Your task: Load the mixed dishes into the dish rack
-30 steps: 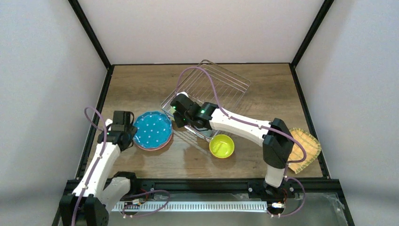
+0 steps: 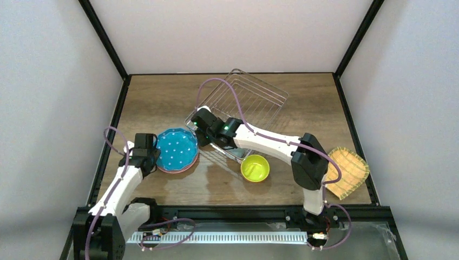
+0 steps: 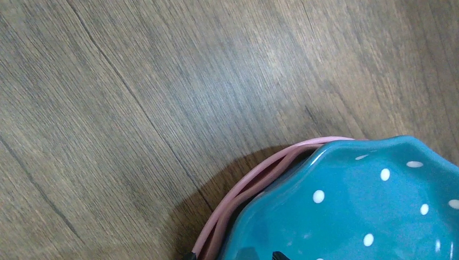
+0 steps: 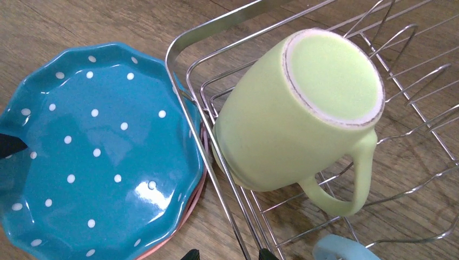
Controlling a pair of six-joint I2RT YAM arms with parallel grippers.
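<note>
A blue scalloped plate (image 2: 177, 149) with white dots lies on a pink plate (image 3: 265, 164), left of the wire dish rack (image 2: 254, 97). At the plates' left edge, my left gripper is open, its tips spread to either side of the stacked rims; contact cannot be made out. My right gripper hangs over the rack's near left edge, open, with no dish between its tips. In the right wrist view a pale green mug (image 4: 303, 108) sits upside down and tilted in the rack. Part of a light blue dish (image 4: 343, 248) shows below it.
A yellow-green bowl (image 2: 255, 168) stands on the table just in front of the rack. To the far right lies a yellow checked cloth (image 2: 347, 172). My right arm stretches over the rack's front; the table behind the plates is clear.
The left gripper has shifted right, closer to the plates' edge. My right arm has moved slightly left towards the plates. Dishes and rack look unmoved.
</note>
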